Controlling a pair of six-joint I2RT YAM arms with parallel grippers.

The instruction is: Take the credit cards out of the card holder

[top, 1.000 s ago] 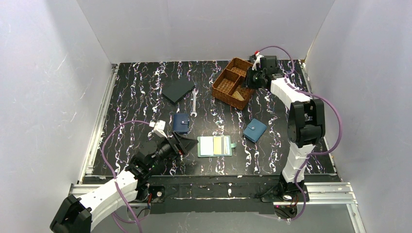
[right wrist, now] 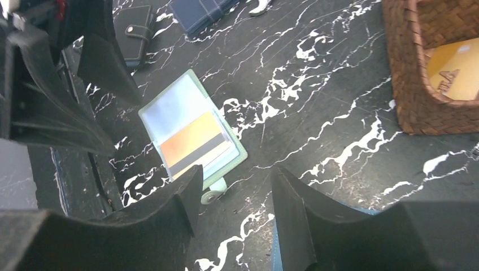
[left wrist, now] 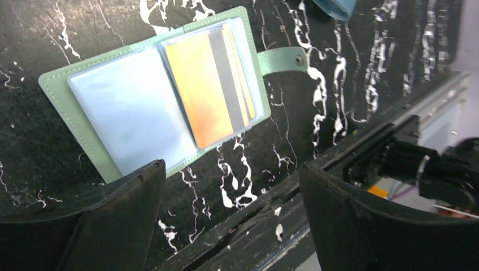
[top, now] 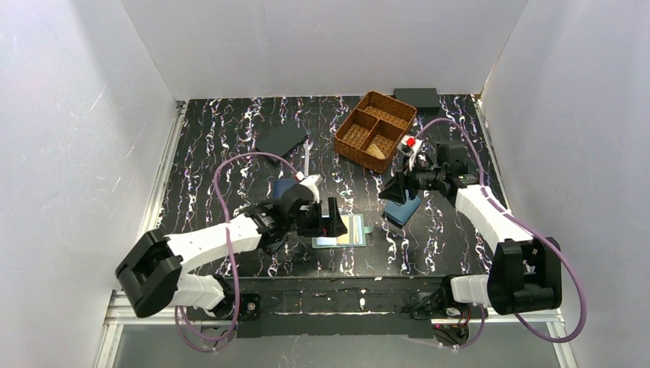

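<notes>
An open mint-green card holder (left wrist: 68,107) lies on the marble table, a white sleeve (left wrist: 130,110) on one side and yellow cards with a grey stripe (left wrist: 206,84) on the other. My left gripper hovers just above it, fingers apart and empty. My right gripper is higher, to the holder's right, open with nothing between its fingers, over a blue card holder (top: 401,211).
A wicker basket (top: 375,100) stands at the back right. Dark holders (right wrist: 133,36), a wrench (top: 306,157) and black boxes (top: 282,138) lie at the left and back. Some bare table surrounds the mint holder.
My left gripper has moved right and toward the back, over the mint holder. My right gripper has come from the basket toward the front, over the blue holder.
</notes>
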